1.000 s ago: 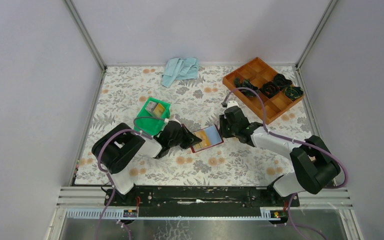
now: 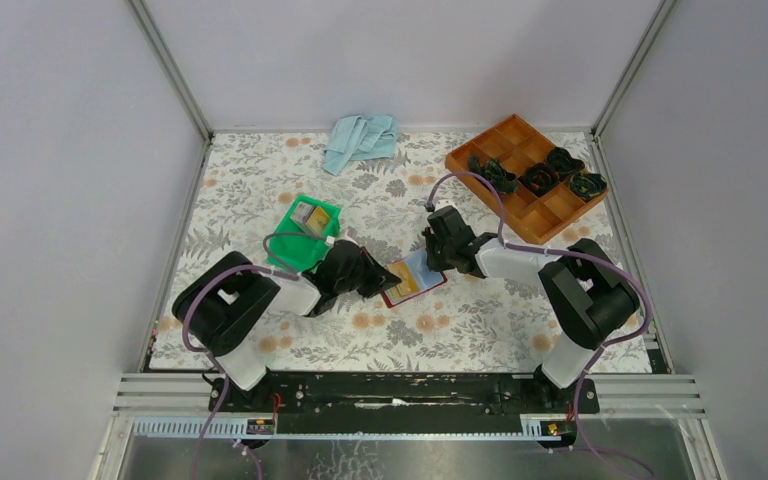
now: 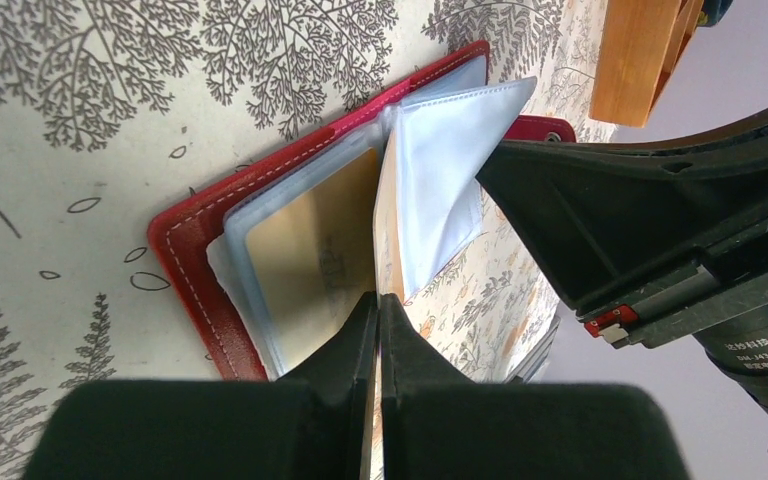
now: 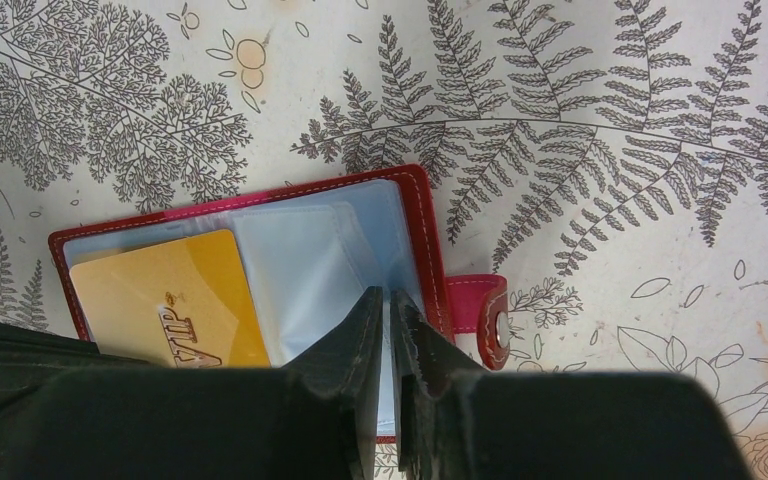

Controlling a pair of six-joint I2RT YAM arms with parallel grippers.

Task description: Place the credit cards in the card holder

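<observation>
The red card holder [image 4: 430, 240] lies open on the table, its clear sleeves showing and a yellow card [image 4: 160, 290] on its left part. My left gripper is shut at the left part, on the edge of a thin yellow card. My right gripper is at the holder's right part, its tips nearly together on the clear sleeves near the right edge. In the top view a green tray [image 2: 290, 250] with cards [image 2: 310, 218] stands behind my left arm.
A wooden compartment box [image 2: 550, 210] with dark coiled items stands at the back right. A blue cloth [image 2: 360, 140] lies at the back. The table is clear in front of the holder.
My right gripper and arm have moved left and inward onto the holder's right part. The left gripper has stayed almost still.
</observation>
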